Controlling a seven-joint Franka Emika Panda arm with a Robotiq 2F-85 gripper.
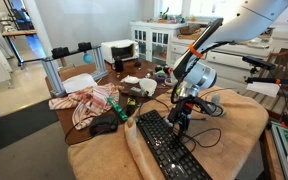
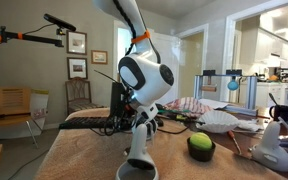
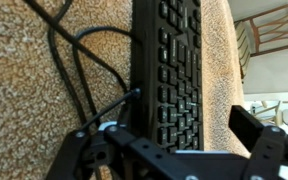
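Observation:
A black keyboard (image 1: 174, 150) lies on the tan cloth along the near side of the table. In the wrist view the keyboard (image 3: 174, 70) runs lengthwise beneath my gripper, with a finger (image 3: 252, 128) to its right and the other to its left. My gripper (image 1: 182, 125) stands open, low over the keyboard's inner edge. A black cable (image 3: 69, 60) loops on the cloth left of the keyboard. Whether the fingers touch the keyboard cannot be made out.
A striped cloth (image 1: 87, 102), a green bottle (image 1: 117, 108) and a dark object (image 1: 104, 127) lie to the left. A tennis ball in a black cup (image 2: 201, 152) and a white device (image 2: 271, 155) stand near the arm's base. Tan cloth is crossed by black cables left of the keyboard.

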